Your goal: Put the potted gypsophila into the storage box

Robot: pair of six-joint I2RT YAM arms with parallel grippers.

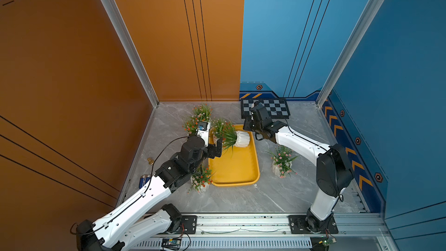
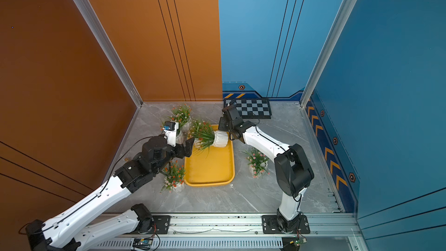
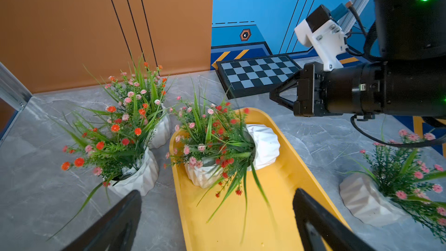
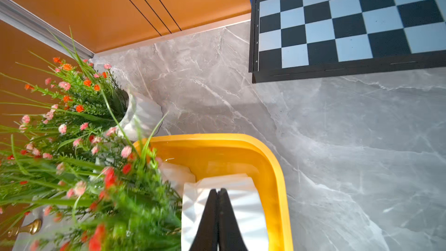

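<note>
In the yellow storage box (image 1: 234, 167), one potted gypsophila lies tipped on its side at the back, its white pot (image 3: 263, 146) to the right and leaves spilling leftward over another potted plant (image 3: 199, 175). My right gripper is just above the tipped pot, its fingertips together with nothing seen between them. My left gripper stands open at the box's left side, empty.
Other potted plants stand left of the box (image 2: 174, 176), behind it (image 4: 139, 116), and to the right (image 3: 371, 195). A checkered board (image 4: 343, 28) lies at the back right. The box's front half is clear.
</note>
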